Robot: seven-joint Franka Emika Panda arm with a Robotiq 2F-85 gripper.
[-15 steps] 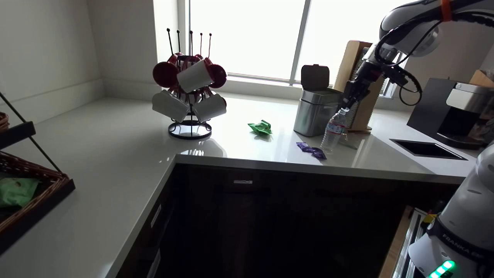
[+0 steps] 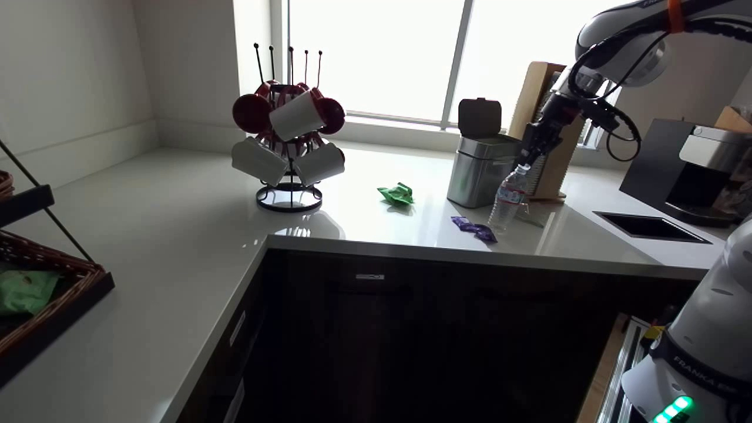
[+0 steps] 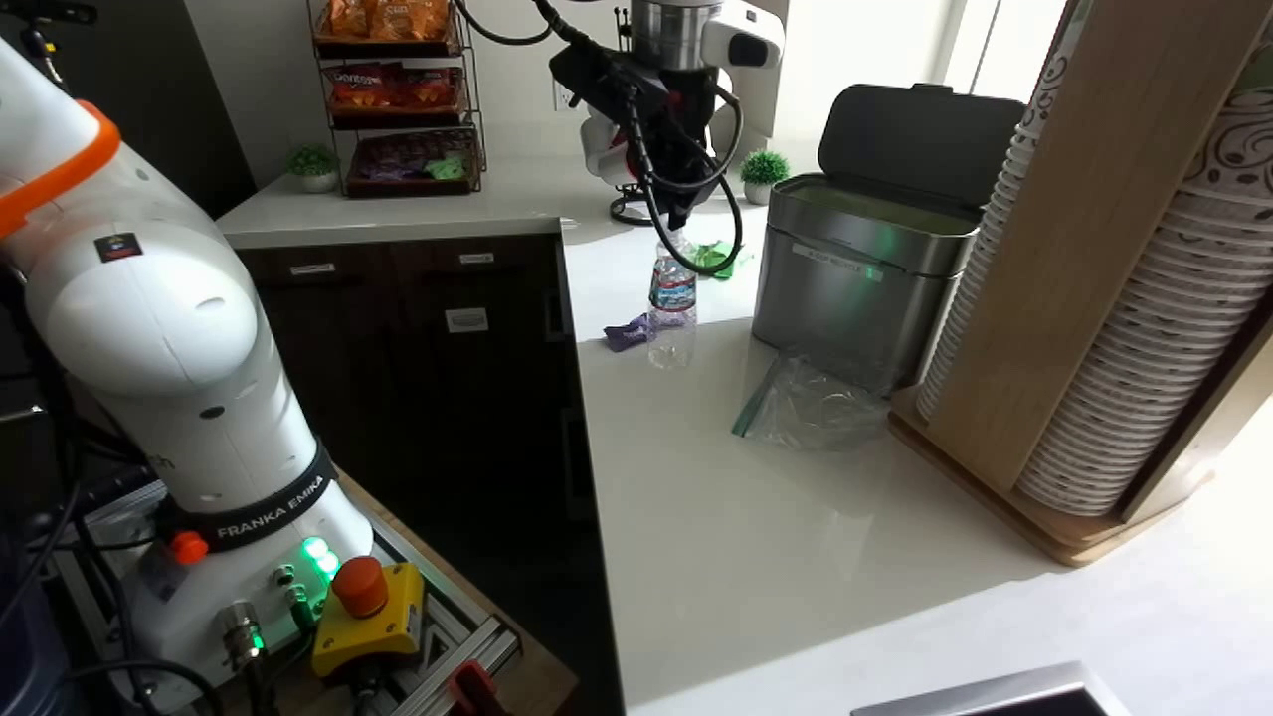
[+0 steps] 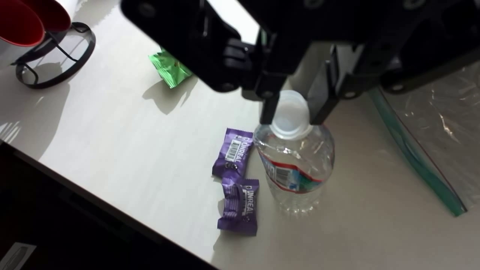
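A clear plastic bottle (image 4: 294, 164) with a white cap and a red and blue label stands on the counter, tilted a little in exterior view 1. My gripper is shut on the bottle by its cap, one finger on each side. From exterior view 2 the bottle (image 3: 671, 298) shows below the dark gripper body, its top partly hidden by a cable. Close beside its base lie two purple wrapped snacks (image 4: 239, 207). A green wrapped snack (image 4: 171, 68) rests farther off.
A steel bin (image 3: 835, 268) with its lid up stands beside the bottle. A clear zip bag (image 3: 818, 406) lies before it, near a wooden cup holder (image 3: 1014, 298). The mug rack (image 2: 289, 201) is to the left. Counter (image 2: 190, 204) around the rack is mostly bare.
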